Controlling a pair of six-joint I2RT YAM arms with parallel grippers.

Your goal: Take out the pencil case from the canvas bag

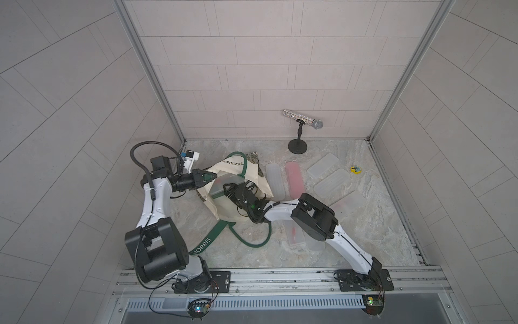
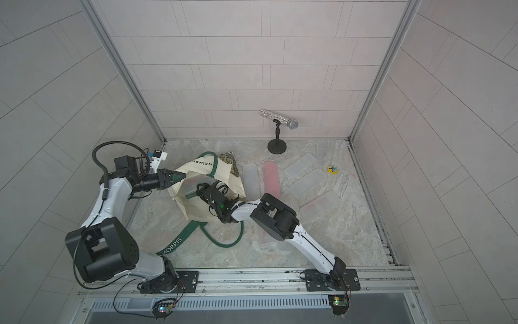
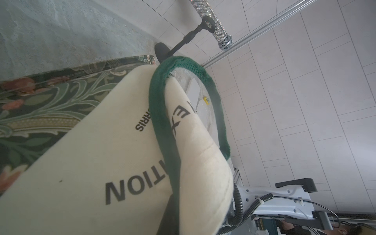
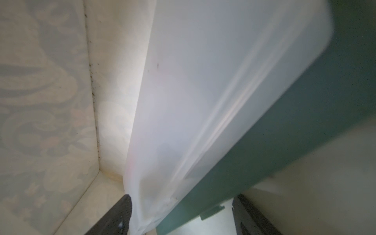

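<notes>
The cream canvas bag point(image 1: 253, 171) lies on its side at centre-left, its green straps trailing on the surface. Inside is the pencil case point(image 4: 219, 90), translucent on a green part. My left gripper point(image 1: 207, 176) is at the bag's upper left edge, apparently shut on its fabric or against it; the left wrist view shows cream cloth and a green strap, the fingertips not clear. My right gripper reaches into the bag, its fingers part open on either side of the case's near end; whether they touch it cannot be told.
Several clear cases and a pink case point(image 1: 295, 178) lie to the right. A glittery microphone on a black stand point(image 1: 297, 144) stands at the back, and a small yellow object point(image 1: 355, 169) is at the right.
</notes>
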